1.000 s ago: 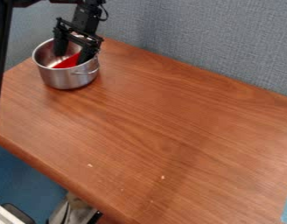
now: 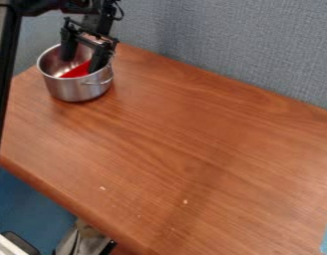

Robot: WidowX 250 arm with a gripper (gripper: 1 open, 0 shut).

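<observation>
A steel pot [image 2: 71,88] with a side handle stands at the back left of the table. Something red [image 2: 77,71] lies inside it. My black gripper [image 2: 85,55] is lowered over the pot's mouth, its fingers partly down inside; whether they are open or shut, or hold anything, I cannot tell.
The wooden table [image 2: 193,139] is bare to the right and toward the front. A grey padded wall [image 2: 246,50] runs along the back. A dark post [image 2: 0,70] stands at the left edge.
The arm and gripper have shifted very slightly over the pot; otherwise the scene looks the same.
</observation>
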